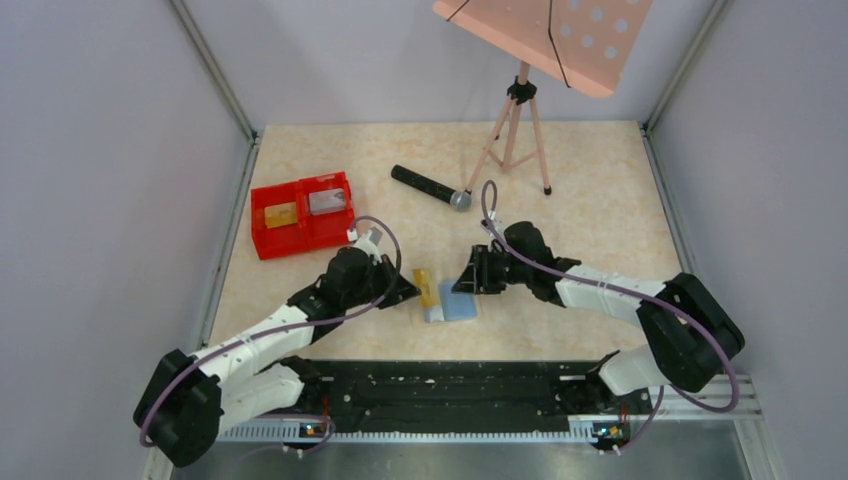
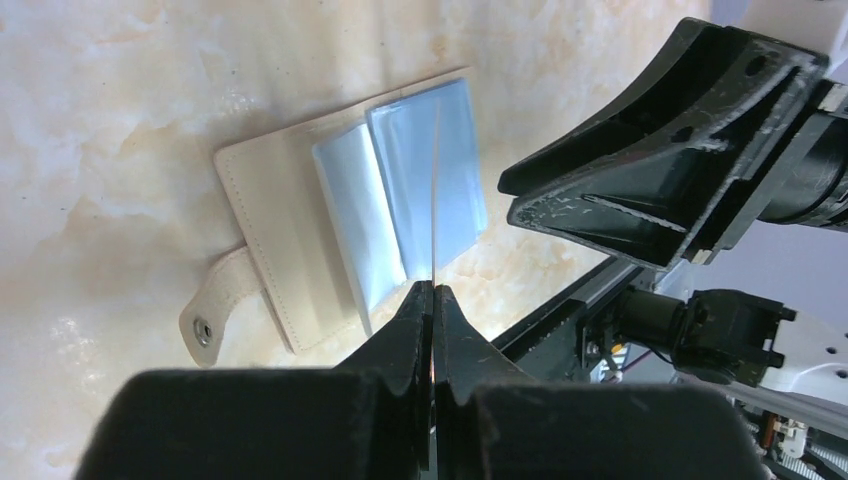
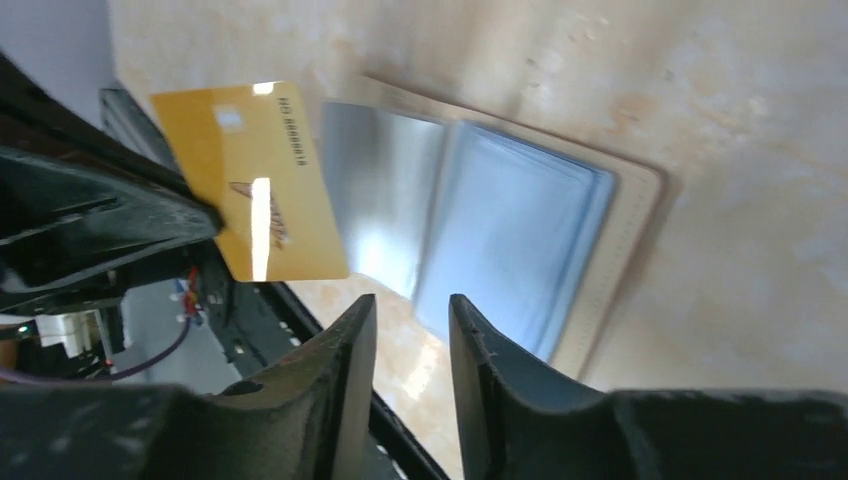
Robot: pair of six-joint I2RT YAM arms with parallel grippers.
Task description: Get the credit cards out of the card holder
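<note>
A gold card is pinched at its edge by my left gripper, which is shut on it; in the left wrist view the card shows only as a thin upright line. Open on the table lies the beige card holder, with pale blue clear sleeves. The card is clear of the sleeves, over the holder's left part in the top view. Its snap strap sticks out to one side. My right gripper is part open over the holder's near edge, nothing between its fingers.
A red divided box at the back left holds a gold card and a silvery card. A black microphone and a pink tripod stand farther back. The table's right side is clear.
</note>
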